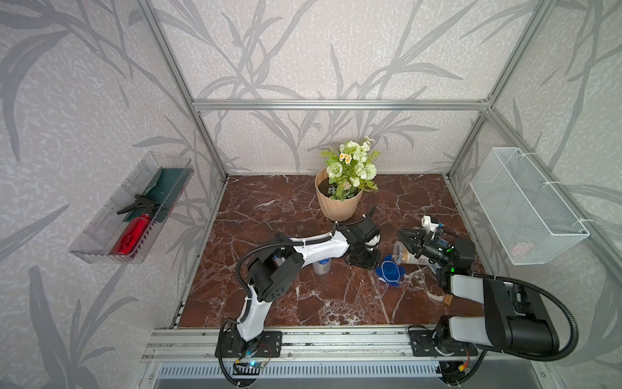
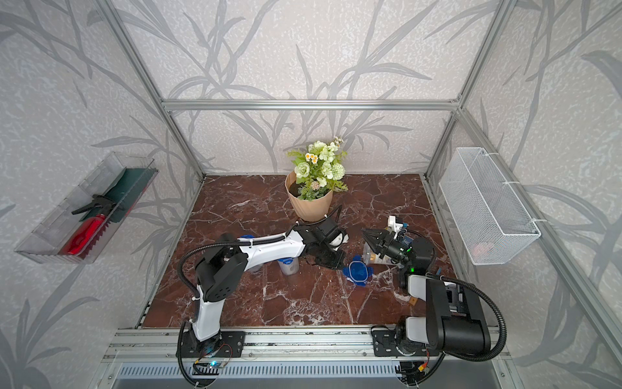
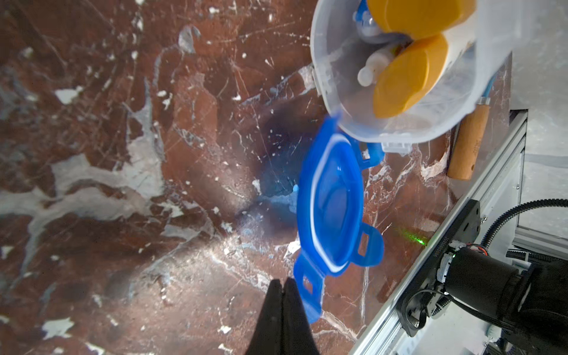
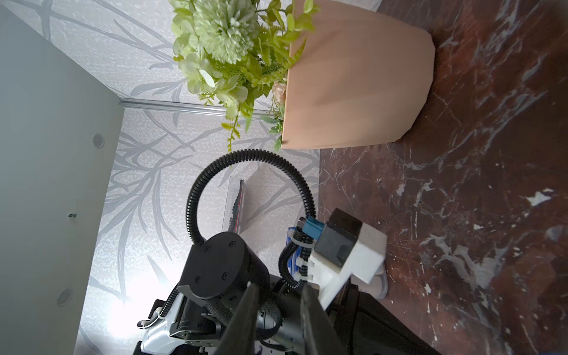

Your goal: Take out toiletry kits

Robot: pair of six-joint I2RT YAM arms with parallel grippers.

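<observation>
A clear plastic container [image 1: 398,253] lies tipped toward the left, its mouth uncovered. Inside it, in the left wrist view, yellow-capped bottles [image 3: 408,77] and small white items show. Its blue lid [image 3: 334,201] is off, tilted and slightly blurred in front of the mouth. My left gripper is shut, fingertips together beside a tab of the lid; whether they touch it is unclear. Over the container stands my right gripper [image 1: 401,236], its fingers [image 4: 306,307] apart with nothing between them. Another container [image 1: 322,266] stands upright, partly behind the left arm.
A flower pot [image 1: 337,208] stands at the back. Near the front right lies a wooden handle [image 3: 470,142]. A wire basket [image 1: 528,214] hangs on the right wall, a clear bin [image 1: 139,214] on the left. The front middle of the table is clear.
</observation>
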